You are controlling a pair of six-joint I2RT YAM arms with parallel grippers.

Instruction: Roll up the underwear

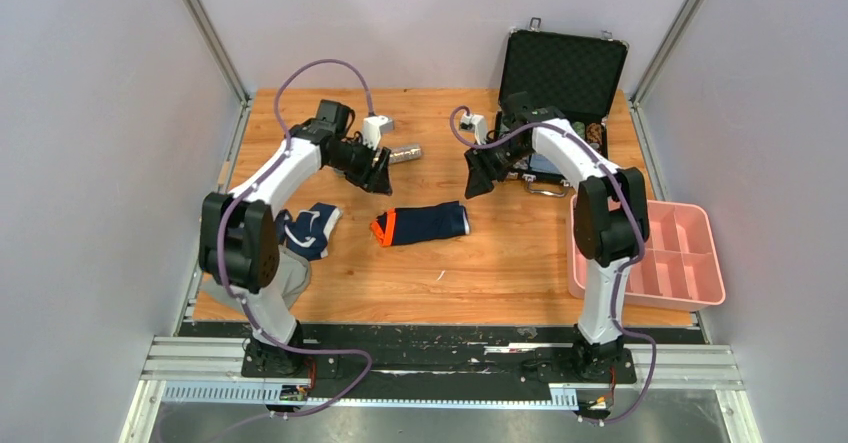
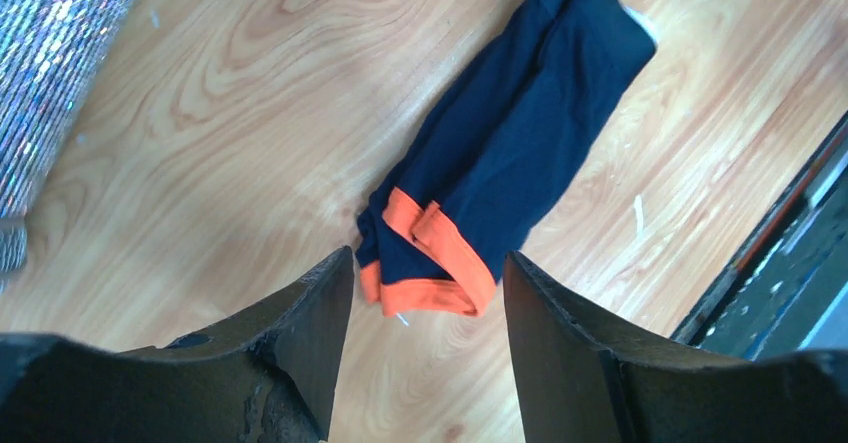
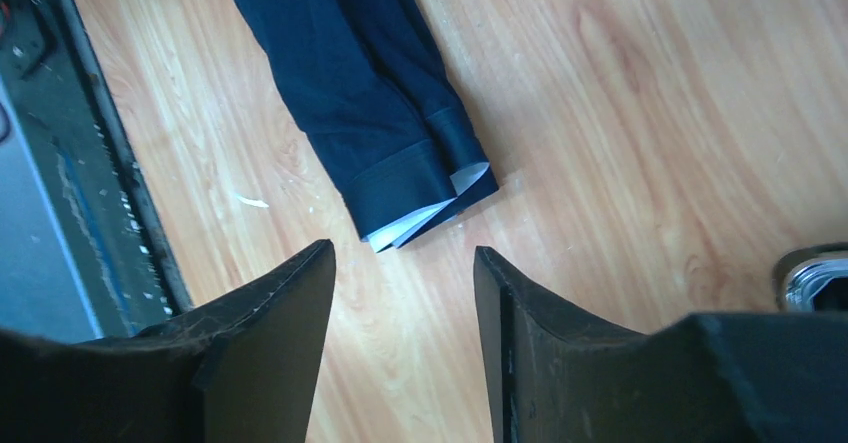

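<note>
The navy underwear (image 1: 425, 223) lies folded into a long strip in the middle of the wooden table, its orange band (image 2: 455, 258) at the left end and navy cuffs with white inside (image 3: 400, 188) at the right. My left gripper (image 1: 378, 185) is raised behind its left end, fingers apart and empty; in the left wrist view the orange end sits just beyond them. My right gripper (image 1: 478, 188) is raised behind the right end, fingers apart with only bare wood between them in the right wrist view.
An open case (image 1: 560, 63) stands at back right, a pink compartment box (image 1: 700, 283) at front right. Navy cloth (image 1: 310, 231) and a grey cloth (image 1: 290, 283) lie on the left. A shiny cylinder (image 1: 405, 153) lies behind my left gripper. The front middle is mostly clear.
</note>
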